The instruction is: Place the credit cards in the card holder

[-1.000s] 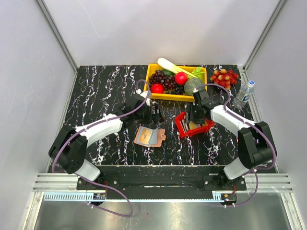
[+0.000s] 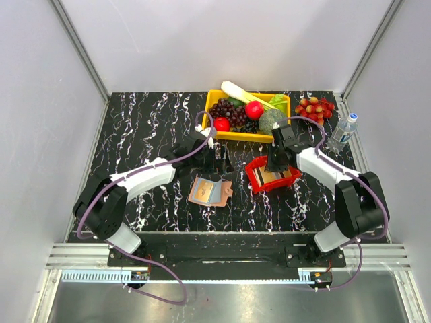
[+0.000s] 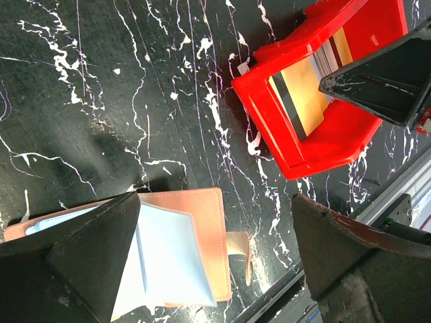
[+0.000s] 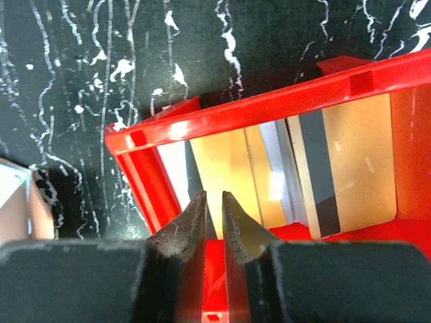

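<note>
Gold credit cards with dark stripes lie in the red box; the right wrist view shows one credit card [image 4: 232, 171] leaning at its left side and another gold card [image 4: 367, 158] further right. My right gripper is over the box, its fingertips together in front of the left card, which lies beyond them and not between them. The pinkish card holder [image 2: 209, 192] lies spread on the table left of the box, its clear sleeves [image 3: 172, 249] showing in the left wrist view. Above and behind the holder, my left gripper stands open with nothing between its fingers.
The red box [image 2: 256, 183] has raised walls around the cards. Behind it stands a yellow crate [image 2: 236, 136] of fruit and vegetables. A water bottle [image 2: 342, 132] and red fruit [image 2: 314, 109] are at the back right. Bare marble table lies left of the holder.
The right gripper's fingers, apart before, have come together. They missed the left credit card in the red box and hold nothing between them. The left gripper has shifted only slightly.
</note>
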